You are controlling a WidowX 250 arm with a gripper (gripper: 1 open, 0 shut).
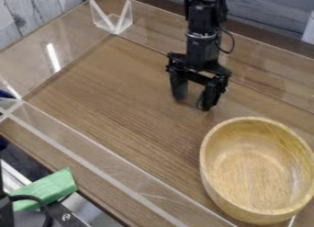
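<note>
My black gripper (pixel 197 89) reaches down from the top centre to low over the wooden table, its dark fingers spread apart. Only the bare wooden table shows between the fingertips.
A large pale tan bowl (pixel 255 202) fills the lower right. A green block (pixel 44 188) lies at the bottom left beside dark hardware. A white angular object (pixel 113 19) stands at the top left. The left middle of the table (pixel 110 102) is clear.
</note>
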